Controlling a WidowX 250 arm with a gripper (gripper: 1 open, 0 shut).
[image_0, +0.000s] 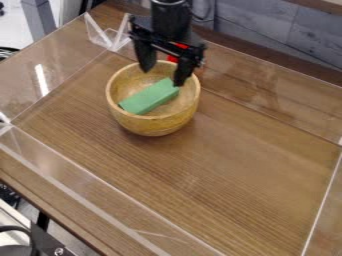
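Observation:
My gripper is open above the back part of a tan bowl, its two dark fingers hanging over the rim on either side. A green block lies in the bowl, uncovered, toward the front left. A red object sits behind the bowl, mostly hidden by the gripper.
The wooden table is clear to the front and right. A clear plastic item lies at the back left. A grey wall runs along the back right, and cables show beyond the table's left edge.

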